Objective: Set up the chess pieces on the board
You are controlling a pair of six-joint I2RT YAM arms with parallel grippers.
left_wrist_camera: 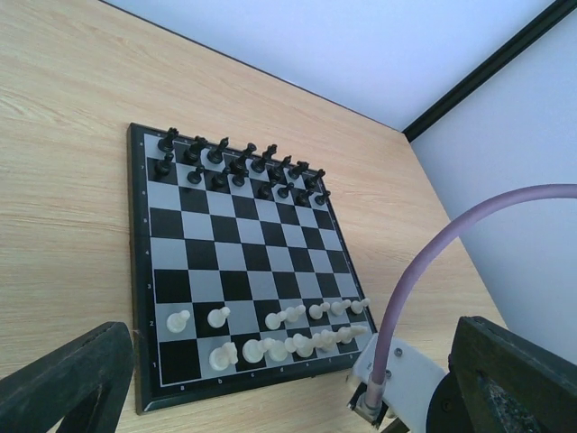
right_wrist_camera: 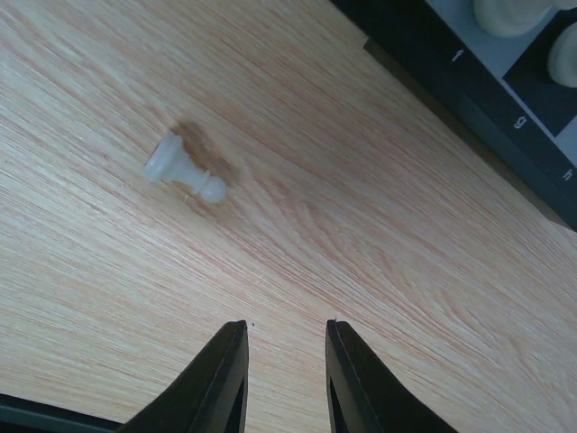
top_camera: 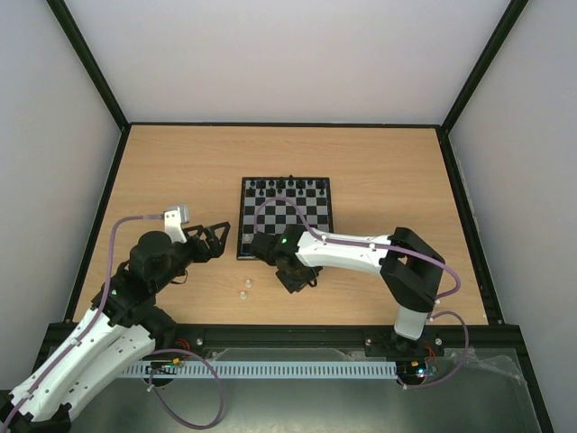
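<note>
The chessboard [top_camera: 240, 221] lies mid-table. Black pieces [left_wrist_camera: 239, 164] fill its two far rows; white pieces [left_wrist_camera: 275, 347] occupy the near rows, with the front-left corner square [left_wrist_camera: 179, 362] bare. Three loose white pieces [top_camera: 249, 283] [top_camera: 243, 295] are on the table in front of the board. In the right wrist view a white pawn [right_wrist_camera: 184, 169] is ahead and left of my right gripper, lying on its side on the table. That gripper's fingers are apart, with only table between them. My left gripper is open and empty, left of the board.
The board's raised dark edge [right_wrist_camera: 469, 99] is close to the right gripper's upper right. Bare wood [top_camera: 171, 167] spreads behind and left of the board. The table's front edge [top_camera: 270, 327] is just beyond the loose pieces.
</note>
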